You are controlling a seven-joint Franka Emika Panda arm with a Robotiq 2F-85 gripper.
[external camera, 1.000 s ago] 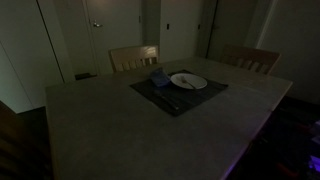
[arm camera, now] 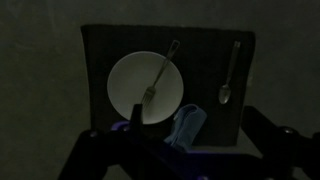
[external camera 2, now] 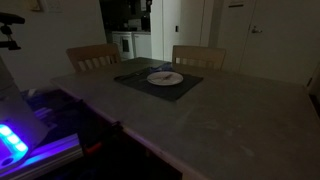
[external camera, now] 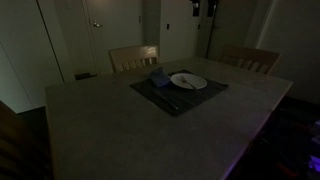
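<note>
A white plate (arm camera: pixel 143 85) lies on a dark placemat (arm camera: pixel 105 40), seen from above in the wrist view. Across the plate's right side rests a fork (arm camera: pixel 160 75), its handle reaching past the rim. A spoon (arm camera: pixel 230 75) lies apart on the mat to the right. The bunched blue cloth (arm camera: pixel 187 125) sits beside the plate, between it and the spoon, partly hidden by my gripper. The gripper is open, its dark fingers spread at the lower edge. In exterior view 1, its fingertips (external camera: pixel 195 9) hang at the top, well above the table.
Wooden chairs (external camera: pixel 134 58) stand at its far edge. Exterior view 2 shows the robot's lit base (external camera 2: pixel 14 142) beside the table at the left. The room is dim.
My gripper's fingertips have come into exterior view 1 at the top edge. The plate, cutlery, cloth and mat have not moved.
</note>
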